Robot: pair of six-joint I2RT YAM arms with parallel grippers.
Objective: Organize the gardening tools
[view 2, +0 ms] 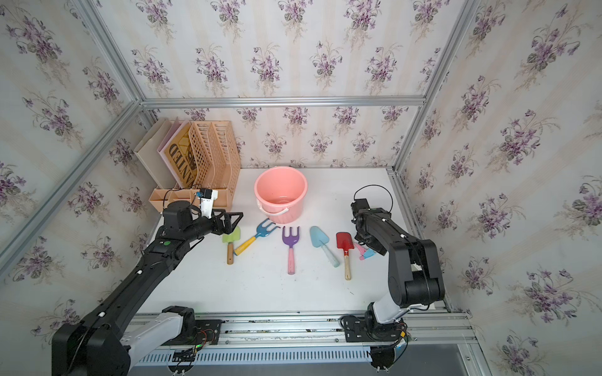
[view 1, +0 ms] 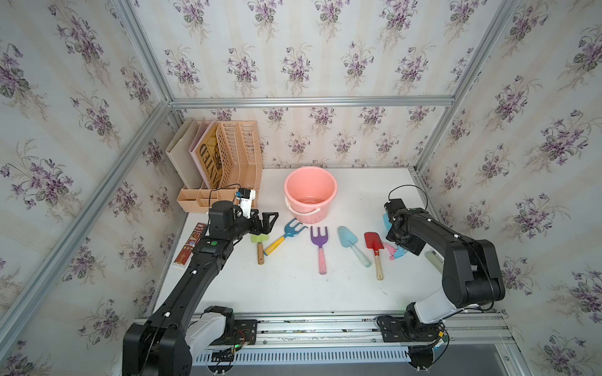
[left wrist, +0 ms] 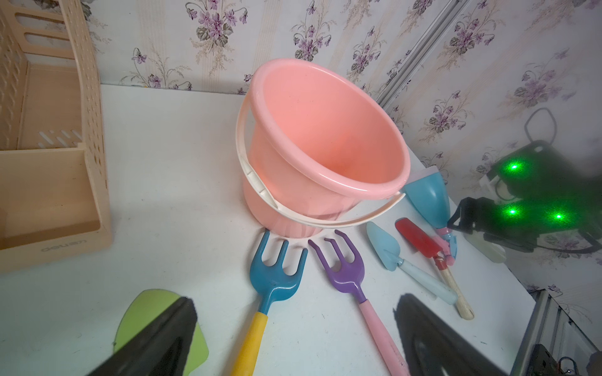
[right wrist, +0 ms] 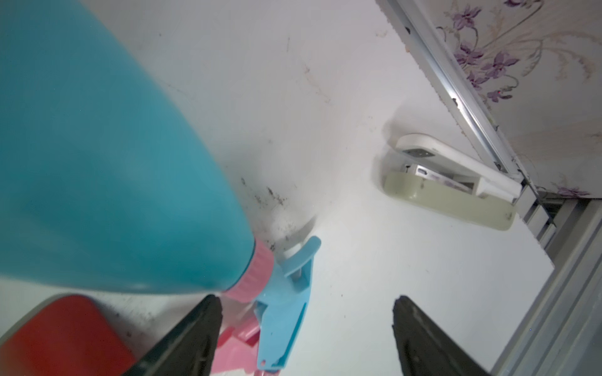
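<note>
My right gripper is lowered over a blue spray bottle [right wrist: 125, 175] with a pink neck at the table's right, fingers apart, nothing seen held. A red trowel [view 2: 344, 241], pale teal trowel [view 2: 319, 238], purple fork [view 2: 290, 239], blue fork [left wrist: 276, 282] and green tool [left wrist: 150, 326] lie in a row on the table [view 2: 313, 288]. A pink bucket [left wrist: 326, 131] stands behind them. My left gripper hangs open above the green tool.
A beige organizer [view 1: 241, 150] with folders fills the back left. A stapler [right wrist: 451, 194] lies near the right edge. Bare table is at the front and behind the spray bottle.
</note>
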